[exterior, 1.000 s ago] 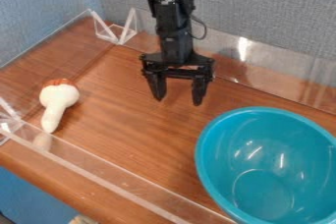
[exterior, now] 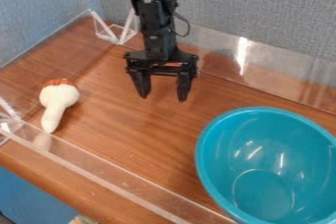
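My black gripper [exterior: 163, 83] hangs over the wooden table at the upper middle of the view, open, with nothing between its fingers. A white mushroom-like toy with an orange-speckled top [exterior: 58, 98] lies on the table at the left, apart from the gripper and below-left of it. A large teal bowl [exterior: 266, 174] stands at the lower right.
The table [exterior: 144, 140] is bare between the toy and the bowl. Clear low panels edge it at the front left and along the back, with white brackets [exterior: 112, 33] at the back left. Grey and light-blue walls rise behind.
My gripper has moved to the left and slightly toward the back over the last second. The toy and the bowl have stayed where they were.
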